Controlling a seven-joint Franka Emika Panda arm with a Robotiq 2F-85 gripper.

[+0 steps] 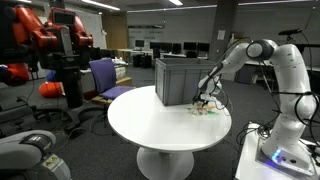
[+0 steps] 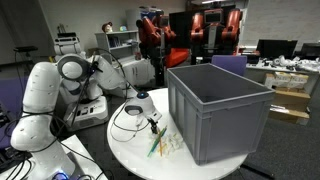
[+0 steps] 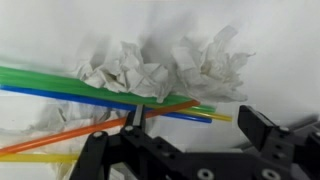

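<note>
Thin coloured straws and crumpled white tissues lie on the white table (image 2: 130,152), close to the big grey bin. A green straw (image 3: 50,81), a blue straw (image 3: 70,97) and an orange straw (image 3: 80,136) cross near the middle of the wrist view. Part of a yellow straw (image 3: 40,158) shows at the lower left. One crumpled tissue (image 3: 130,74) touches the green straw; another tissue (image 3: 212,68) lies to its right. My gripper is open above the straws, their ends showing between its fingers. Its contact with them cannot be judged.
A tall grey open-topped bin (image 2: 215,115) stands on the table right beside the straws, its walls rising high. The table's left part (image 1: 145,120) is bare in exterior view 1. A purple chair (image 1: 104,76) stands behind the table.
</note>
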